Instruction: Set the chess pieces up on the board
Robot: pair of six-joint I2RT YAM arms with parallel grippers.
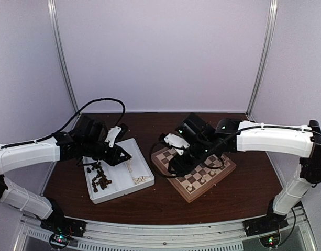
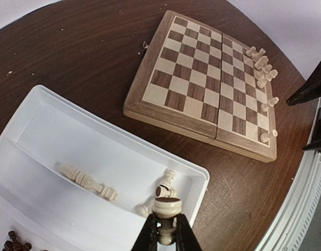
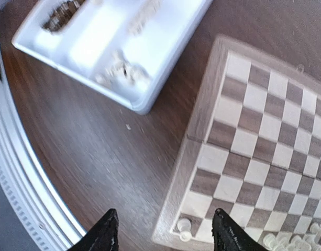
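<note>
My left gripper is shut on a white chess piece (image 2: 166, 206), held over the tray (image 2: 61, 120), where several white pieces (image 2: 87, 180) lie. Dark pieces (image 1: 101, 180) lie at the tray's left. The chessboard (image 2: 181, 89) carries several white pieces along one edge, seen at the right of the left wrist view. In the right wrist view my right gripper stands open above the board's edge, near a standing white piece (image 3: 184, 227); that view is blurred.
The board sits right of the tray with bare table (image 1: 144, 130) behind and between them. White walls close in the back and sides.
</note>
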